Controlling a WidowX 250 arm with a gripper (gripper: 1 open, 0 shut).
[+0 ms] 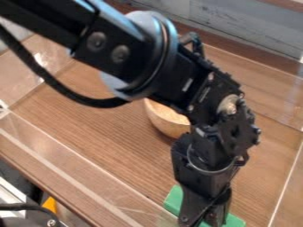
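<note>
The black arm reaches down from the upper left to its gripper (pixel 204 215), low at the right of the camera view, over a flat green object (pixel 232 221) at the bottom edge. The gripper looks closed; whether anything is between its fingertips is hidden. A light wooden bowl (pixel 164 119) sits behind the arm, mostly hidden by it.
A wooden floor (pixel 106 142) is bordered by clear low walls at left and front and a pale wall (pixel 236 31) at the back. The left part of the floor is clear. Cables and a small yellow item lie outside at the lower left.
</note>
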